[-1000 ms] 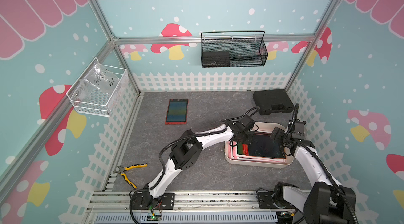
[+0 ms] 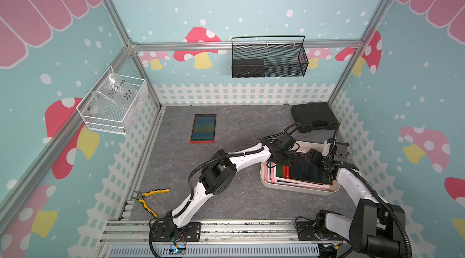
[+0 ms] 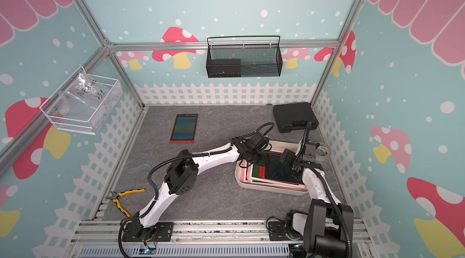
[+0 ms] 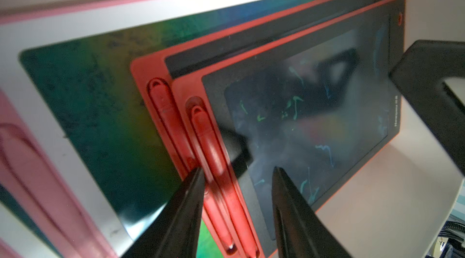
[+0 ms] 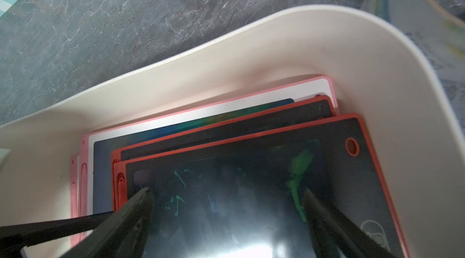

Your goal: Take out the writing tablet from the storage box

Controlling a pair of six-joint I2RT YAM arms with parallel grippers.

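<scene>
The cream storage box (image 2: 300, 190) stands at the table's right side, holding a stack of writing tablets. On top lies a red-edged tablet with a dark screen (image 4: 310, 117); a second red-edged tablet (image 4: 157, 59) shows just beneath it, and white-framed ones lie lower. My left gripper is part open at the top tablet's stylus end, its fingertips apart over the red stylus and frame; contact cannot be told. Over the top tablet's other end, my right gripper stands open, with nothing gripped. Another red tablet (image 2: 203, 128) lies on the table, back left.
A black case (image 2: 314, 116) sits behind the box, and a roll of clear tape (image 3: 321, 149) beside its right end. Yellow-handled pliers (image 2: 151, 199) lie at front left. The middle-left of the table is free.
My right gripper has moved left, farther over the box. The box has shifted slightly right, while my left gripper has moved only a little.
</scene>
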